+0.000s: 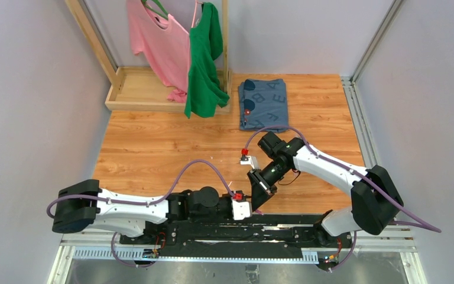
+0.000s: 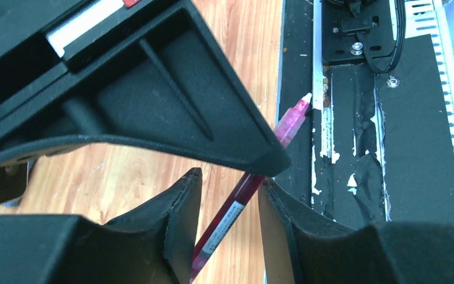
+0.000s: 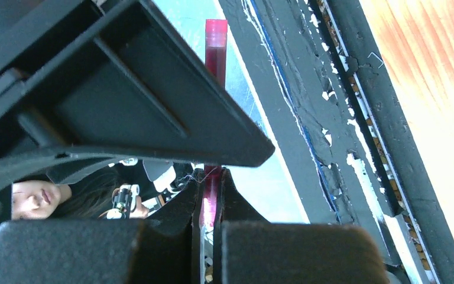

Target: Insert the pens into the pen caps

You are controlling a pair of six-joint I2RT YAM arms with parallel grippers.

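Observation:
My right gripper is shut on a magenta pen (image 3: 216, 53), which stands lengthwise between its fingers with a red end sticking out. In the left wrist view the pen (image 2: 227, 222) runs diagonally between the part-open fingers of my left gripper, a pale tip at its upper end. From these frames I cannot tell whether the left fingers touch it. In the top view both grippers meet near the front edge of the wooden table (image 1: 148, 148), the pen mostly hidden by them.
A folded blue cloth (image 1: 266, 103) lies at the back right. Pink (image 1: 159, 47) and green (image 1: 204, 65) garments hang over a wooden rack (image 1: 124, 103) at the back left. The table's middle and left are clear; a dark strip runs along the front edge.

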